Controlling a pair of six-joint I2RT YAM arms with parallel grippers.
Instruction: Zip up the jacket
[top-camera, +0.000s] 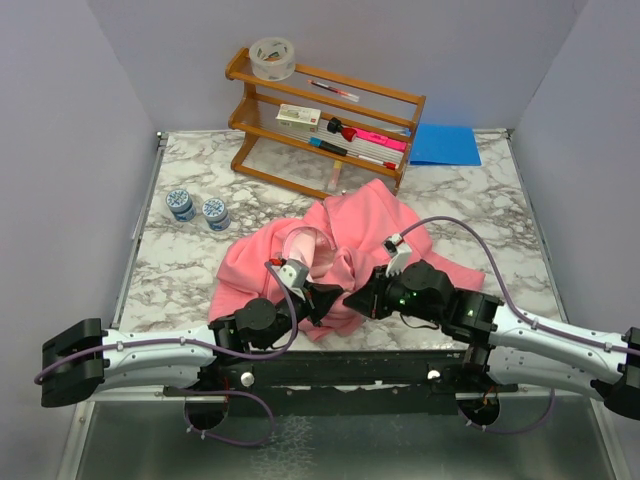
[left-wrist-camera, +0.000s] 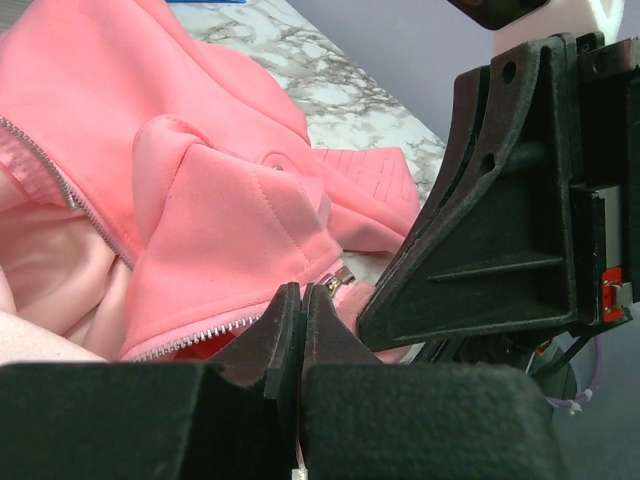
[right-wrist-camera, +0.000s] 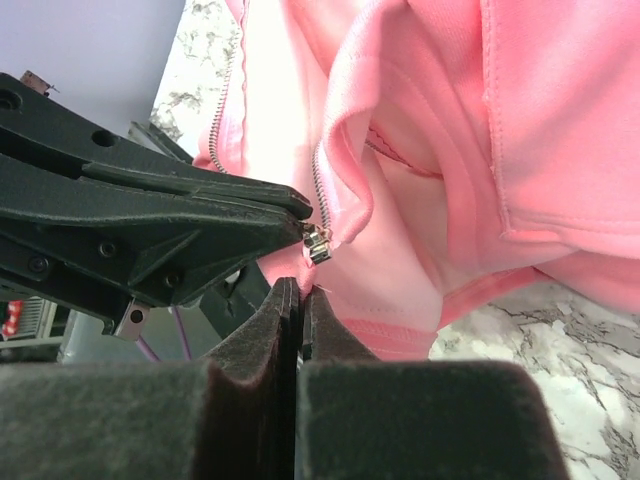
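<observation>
The pink jacket (top-camera: 360, 220) lies bunched on the marble table, with its metal zipper (left-wrist-camera: 215, 330) along the front edges. Both grippers meet at the hem. My left gripper is shut at the zipper hem; whether cloth is between its tips is hard to tell. My right gripper has its fingertips close together on pink cloth just below the metal zipper end (right-wrist-camera: 318, 245); whether it grips that cloth is unclear. The left gripper's fingers reach beside that zipper end in the right wrist view.
A wooden shelf (top-camera: 250, 78) with stationery stands at the back, a blue folder (top-camera: 445, 145) beside it. Two jars (top-camera: 180, 203) sit at the left. Marble is bare at the right side.
</observation>
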